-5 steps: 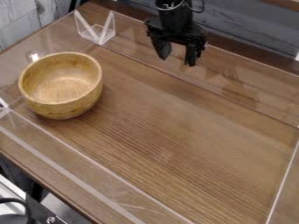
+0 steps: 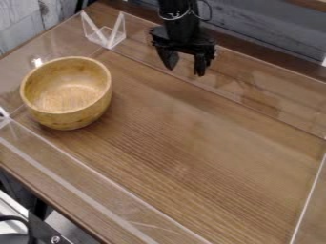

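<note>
At the top centre of the camera view my black gripper (image 2: 184, 51) hangs low over the back of the wooden table (image 2: 192, 162), its fingers apart with no object visible between them. A large yellow bowl (image 2: 67, 93) sits at the left, well away from the gripper.
A clear V-shaped holder (image 2: 105, 30) is at the back left, left of the gripper. The back wall runs behind the gripper. The middle and right of the table are bare. Dark cables lie beyond the lower left edge.
My gripper has shifted slightly to the left over the last second. The bowl and clear holder have not moved.
</note>
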